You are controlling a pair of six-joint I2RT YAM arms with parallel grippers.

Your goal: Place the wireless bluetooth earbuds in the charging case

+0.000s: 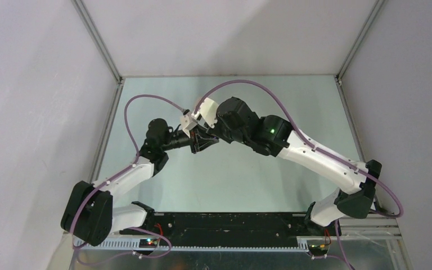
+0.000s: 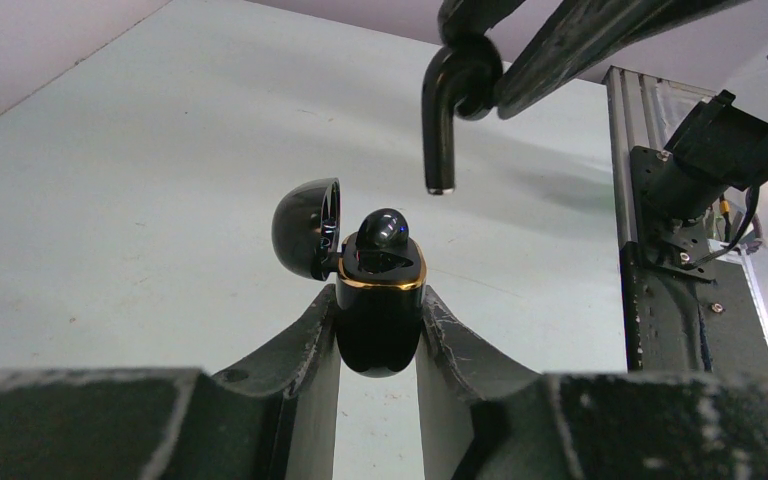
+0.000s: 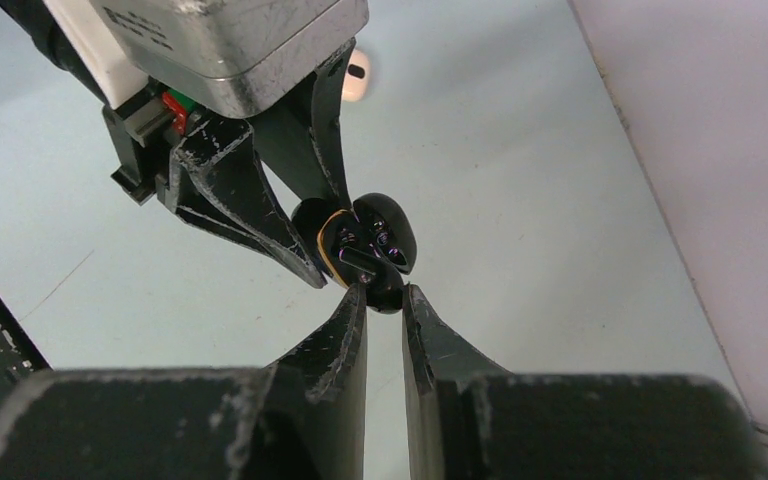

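Observation:
My left gripper is shut on the black charging case (image 2: 380,310), which is upright with its gold rim and lid (image 2: 300,228) open; one earbud top (image 2: 385,228) shows in it. A black earbud (image 2: 440,135), stem down, is in my right gripper above the case in the left wrist view, shut on it. In the right wrist view the earbud and case overlap below the left gripper's fingers. In the top view both grippers meet near the table's middle, the case mostly hidden by the right arm.
A small pale pink object (image 3: 356,85) lies on the table behind the left gripper in the right wrist view. The front part of the white table (image 1: 225,185) is clear. Walls border the table at back and sides.

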